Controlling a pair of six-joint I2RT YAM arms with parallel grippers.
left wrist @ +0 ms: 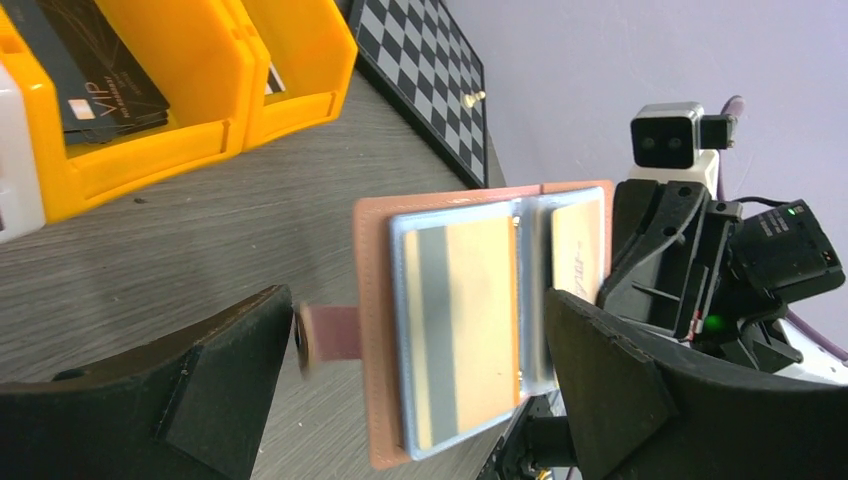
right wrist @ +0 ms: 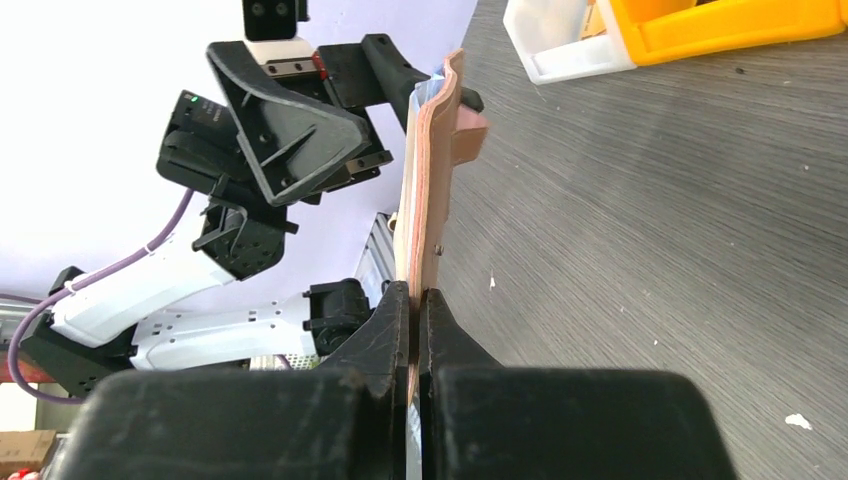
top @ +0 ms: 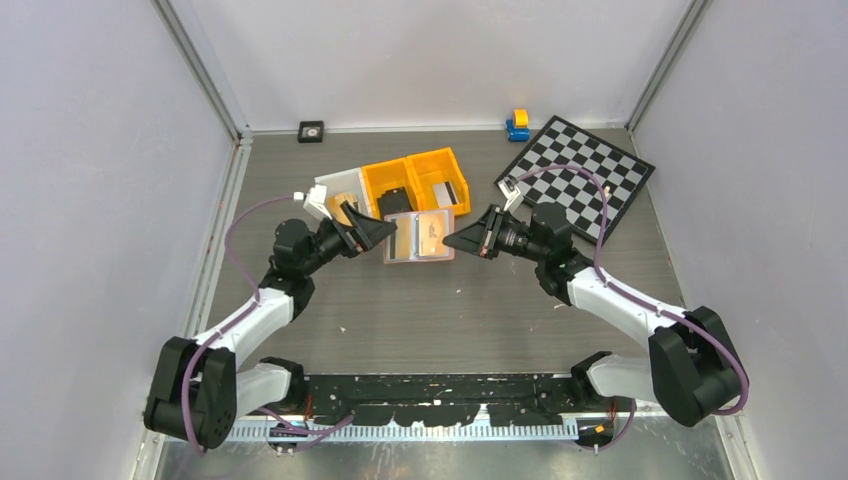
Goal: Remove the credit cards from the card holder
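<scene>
The card holder (top: 417, 237) hangs unfolded above the table, a pinkish cover with clear sleeves. My right gripper is shut on its right edge. In the left wrist view a gold card with a grey stripe (left wrist: 470, 330) fills the near sleeve, and a second gold card (left wrist: 578, 245) shows in the far one. A pink strap (left wrist: 333, 332) sticks out from the cover's left side. My left gripper stands open just left of the card holder, the near sleeve showing between its fingers; contact cannot be made out.
Behind the card holder stand two yellow bins (top: 385, 172), holding black cards (top: 394, 202) and other cards (top: 446, 193), with a white bin (top: 343, 180) beside them. A chessboard (top: 578, 175) lies back right. The front table is clear.
</scene>
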